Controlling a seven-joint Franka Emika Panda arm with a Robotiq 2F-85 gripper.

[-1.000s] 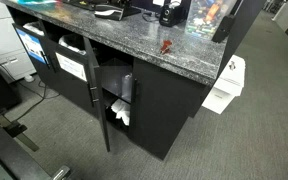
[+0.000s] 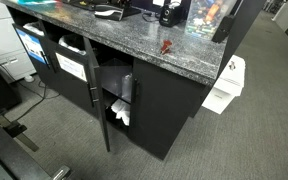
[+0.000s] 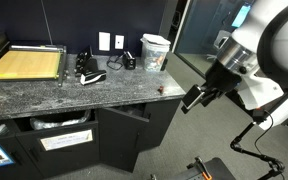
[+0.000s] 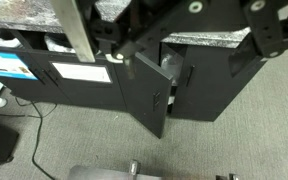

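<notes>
In exterior view 2 my gripper (image 3: 206,92) hangs at the upper right, in the air to the right of the counter and its cabinets. Its dark linkage (image 4: 264,35) spans the top of the wrist view; the fingertips do not show clearly, and no object is visible in it. Below the counter, a black cabinet door (image 2: 101,103) stands ajar, swung outward. Inside the opening are a shelf, a clear plastic bin (image 2: 117,80) and something white (image 2: 121,112). The same door (image 4: 147,95) appears near the middle of the wrist view, apart from the gripper.
The speckled countertop (image 3: 94,97) carries a wooden board (image 3: 29,62), black devices (image 3: 89,68), a clear tub (image 3: 155,53) and a small red item (image 2: 166,46). A white box (image 2: 224,85) stands beyond the cabinet's end. Grey carpet (image 2: 219,145) lies clear in front.
</notes>
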